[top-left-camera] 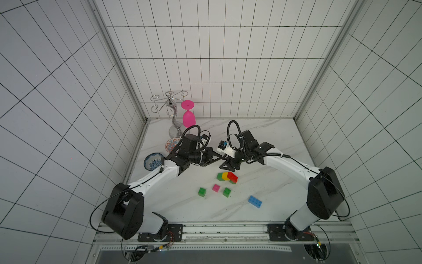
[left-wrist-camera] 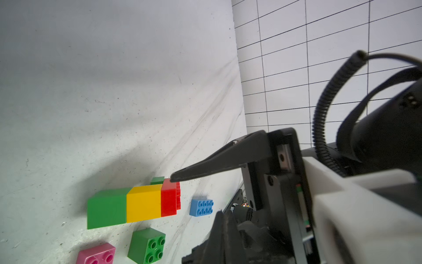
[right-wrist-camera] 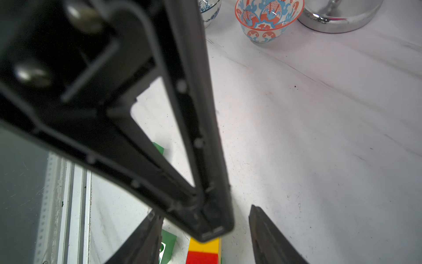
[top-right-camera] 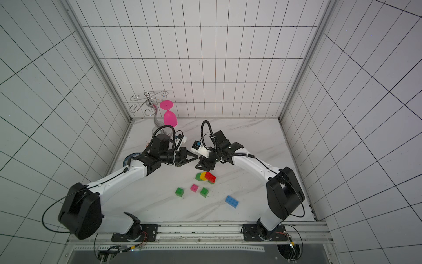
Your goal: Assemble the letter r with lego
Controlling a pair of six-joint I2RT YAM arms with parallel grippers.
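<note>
A joined row of green, yellow and red bricks (left-wrist-camera: pixel 143 203) lies on its side on the table, the red end's studs facing right in the left wrist view. A bit of another green brick (left-wrist-camera: pixel 157 180) shows behind the red end; whether it is attached I cannot tell. My left gripper is shut above and behind the row, nothing visible between its fingers. Beside it, my right gripper (top-left-camera: pixel 227 167) is open, with no brick held. In the right wrist view, the left gripper's finger (right-wrist-camera: pixel 215 215) crosses in front of the right fingers (right-wrist-camera: pixel 268 233).
Nearer the front lie loose green (top-left-camera: pixel 202 191), pink (top-left-camera: pixel 216 187) and green (top-left-camera: pixel 226 192) bricks. A blue brick (top-left-camera: pixel 254 201) sits front right. Bowls (top-left-camera: pixel 153 161) and a metal stand (top-left-camera: pixel 175 131) with a pink glass (top-left-camera: pixel 189 118) occupy the back left. The back right is clear.
</note>
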